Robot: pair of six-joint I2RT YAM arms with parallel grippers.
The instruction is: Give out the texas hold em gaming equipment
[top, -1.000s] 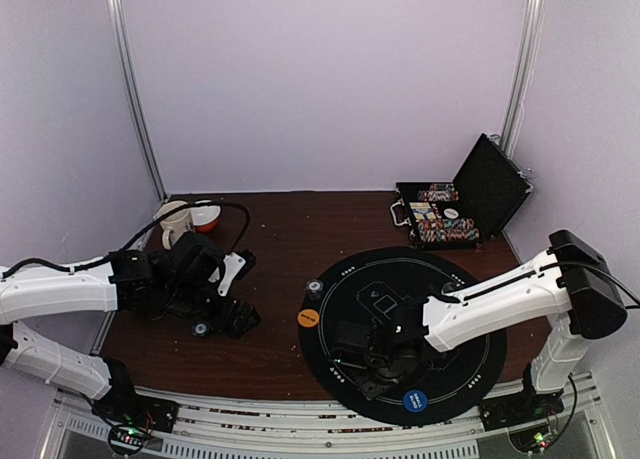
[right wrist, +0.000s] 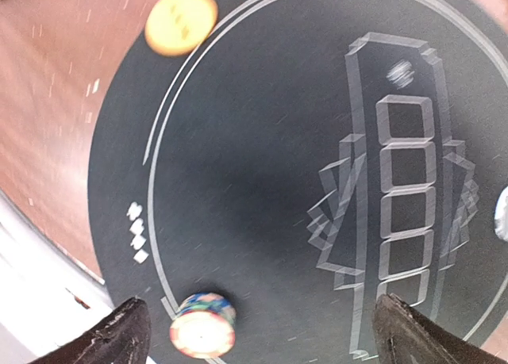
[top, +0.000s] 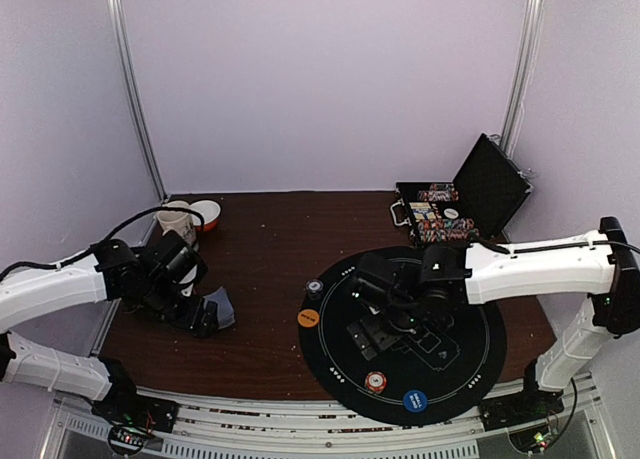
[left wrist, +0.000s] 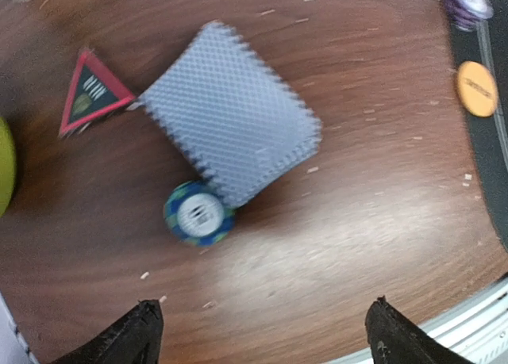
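The round black poker mat (top: 460,369) lies at right of the table, with an orange marker (top: 308,318), a dark chip stack (top: 314,288), a red-and-white chip stack (top: 375,381) and a blue marker (top: 415,400). My right gripper (top: 372,337) is open over the mat; in the right wrist view the red-topped stack (right wrist: 202,334) lies between and ahead of its fingers. My left gripper (top: 196,317) is open at the left; beneath it the left wrist view shows a blue-green chip (left wrist: 198,215), a blue-backed deck of playing cards and a red-edged triangle (left wrist: 94,94).
An open case of chips (top: 440,229) stands at the back right. A white cup (top: 175,219) and a red-and-white bowl (top: 205,214) sit at the back left. The middle rear of the table is clear.
My left gripper has moved left, uncovering the blue-backed deck of playing cards. My right gripper has moved up, away from the front of the mat, bringing the red chip stack into sight.
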